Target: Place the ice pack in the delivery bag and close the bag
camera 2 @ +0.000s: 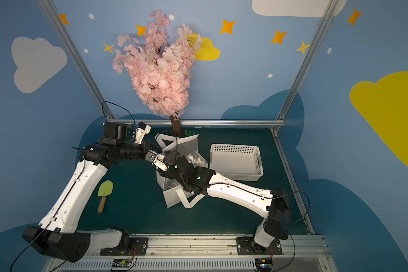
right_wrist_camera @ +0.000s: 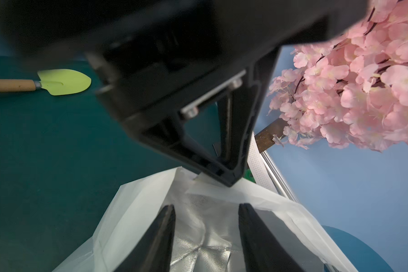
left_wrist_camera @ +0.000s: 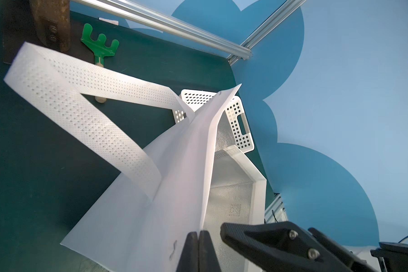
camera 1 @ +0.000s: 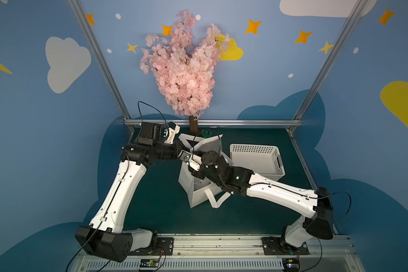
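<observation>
The white delivery bag point(camera 1: 190, 190) stands open in the middle of the table, its silver lining point(right_wrist_camera: 204, 253) below my right gripper, whose fingers are spread with nothing between them. My left gripper is shut at the bag's upper edge; in the right wrist view its tips meet just over the far rim. Whether any of the thin bag wall is between them is unclear. No ice pack can be made out in these frames.
A white basket point(camera 2: 235, 161) sits at the back right. A trowel point(camera 2: 105, 188) lies on the left, a green rake point(left_wrist_camera: 99, 45) near the tree trunk point(left_wrist_camera: 49, 25). The front of the table point(camera 2: 140, 217) is clear.
</observation>
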